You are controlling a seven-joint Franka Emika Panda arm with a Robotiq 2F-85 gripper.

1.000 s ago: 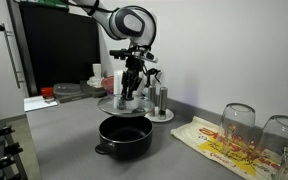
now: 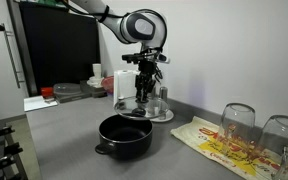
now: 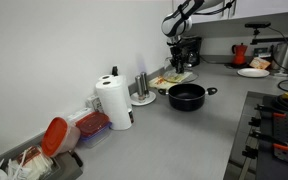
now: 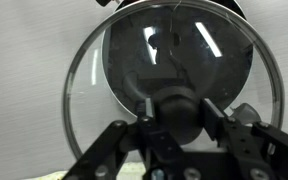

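A clear glass lid [image 4: 87, 85] with a dark knob [image 4: 177, 108] hangs from my gripper, which is shut on that knob. In exterior view 1 the lid [image 2: 135, 108] is above the far part of a black pot [image 2: 125, 136]. Through the glass, the wrist view shows the pot's dark inside [image 4: 134, 65], set off toward the top of the lid's circle. The pot [image 3: 188, 99] stands uncovered on the table, and the lid is hard to make out in exterior view 2.
Behind the pot are a white plate [image 2: 162, 116] and a white paper roll [image 3: 113, 104]. Two upturned glass jars [image 2: 237, 126] and a yellow-patterned cloth [image 2: 202, 140] lie to the right in exterior view 1. Grey table [image 2: 67, 150] is clear left of the pot.
In exterior view 1 my gripper has carried the lid rightward, from above the pot's far part to over its right back side. The pot has stayed in place.
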